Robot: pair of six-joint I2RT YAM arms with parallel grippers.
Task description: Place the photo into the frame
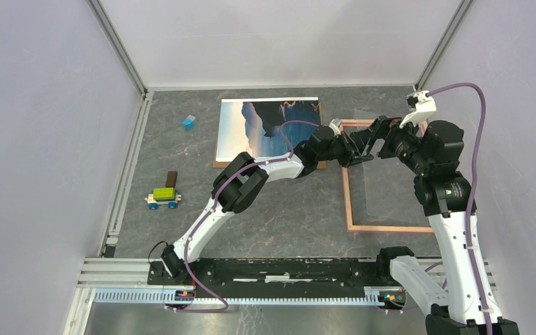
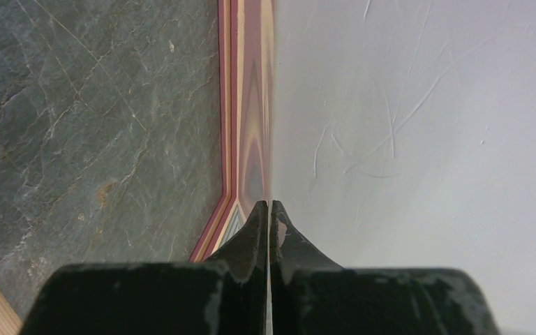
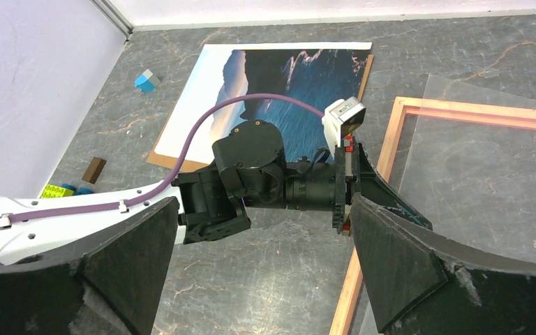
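A clear sheet (image 3: pixel 474 174), see-through and slightly tilted over the wooden frame (image 1: pixel 349 202), overlaps most of the frame's opening. My left gripper is shut on the sheet's left edge, which appears edge-on as a thin line between the fingertips. In the right wrist view, the right gripper is open, nothing between its fingers; the left arm shows beyond them. The photo (image 1: pixel 237 129), a sea and cliff scene, lies on a brown backing board (image 3: pixel 174 162) left of the frame, partly covered by the left arm.
A blue block (image 1: pixel 189 122) lies at the back left. Nearer the front left are a toy cart (image 1: pixel 163 197) with a yellow-green block and a dark brown block (image 1: pixel 172 179). The grey table (image 1: pixel 286 223) is bare between cart and frame.
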